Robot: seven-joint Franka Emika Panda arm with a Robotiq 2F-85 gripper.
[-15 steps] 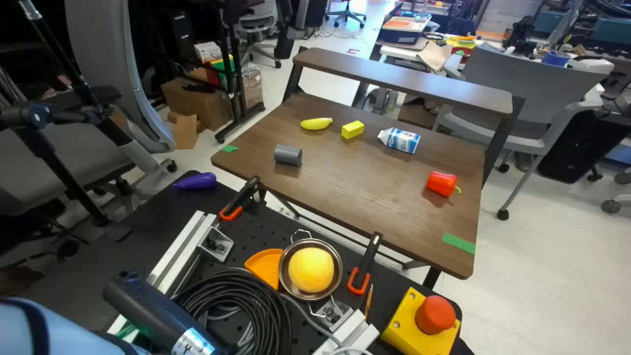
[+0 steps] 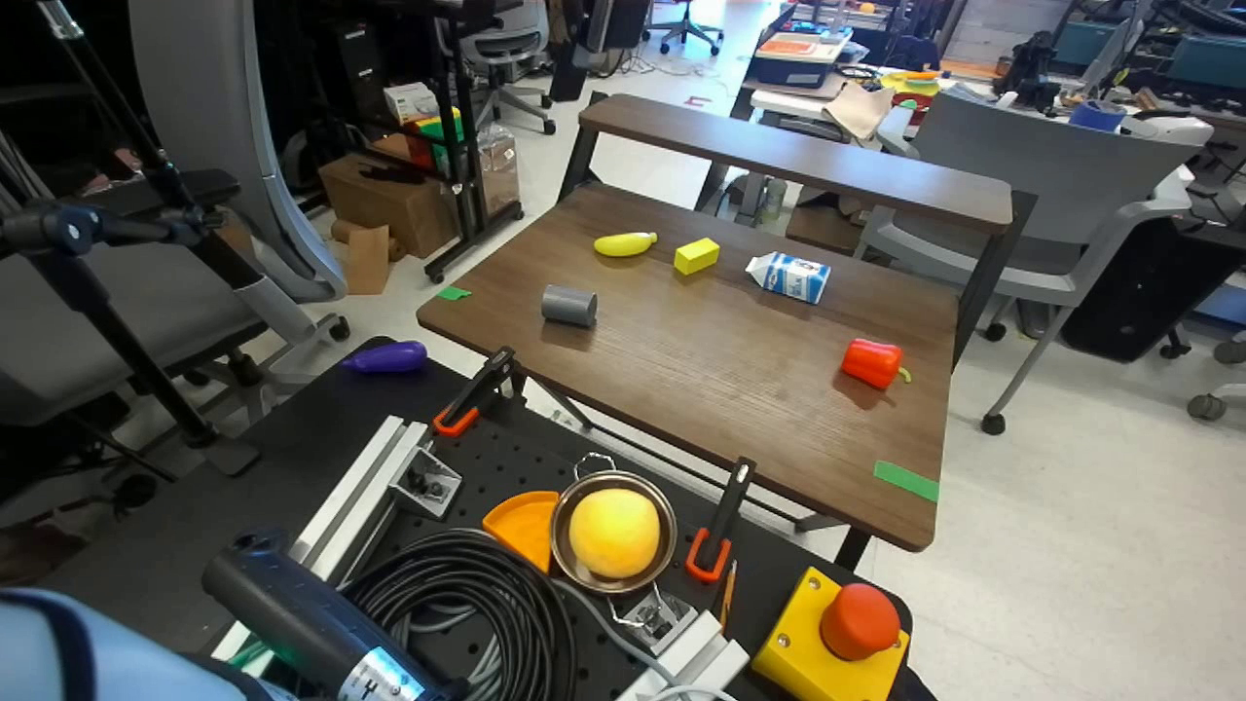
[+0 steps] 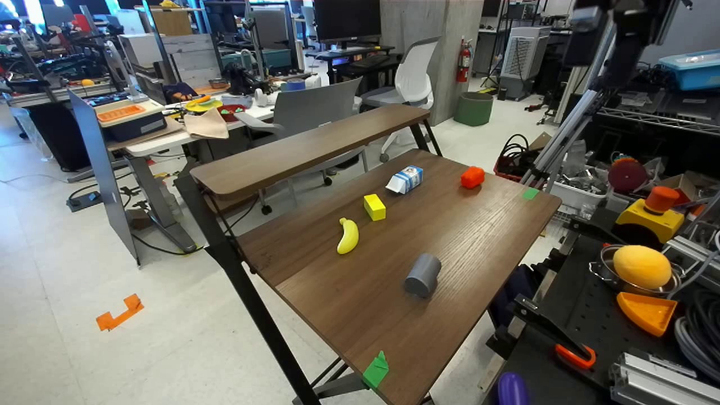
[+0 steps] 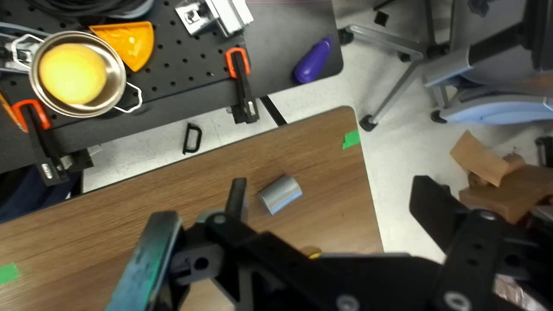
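My gripper stands wide open in the wrist view, nothing between its fingers. A grey cylinder lies on its side on the table below, apart from it. In exterior view 1 the brown table also carries a yellow banana, a yellow block, a blue-and-white carton and a red pepper. Most of the banana is hidden behind the gripper in the wrist view. Both exterior views show part of the gripper, at the top edge.
A black bench borders the table's near side. It carries a metal pot with a yellow ball, an orange wedge, a purple eggplant and two clamps. A raised shelf spans the table's far edge. The table's middle is clear.
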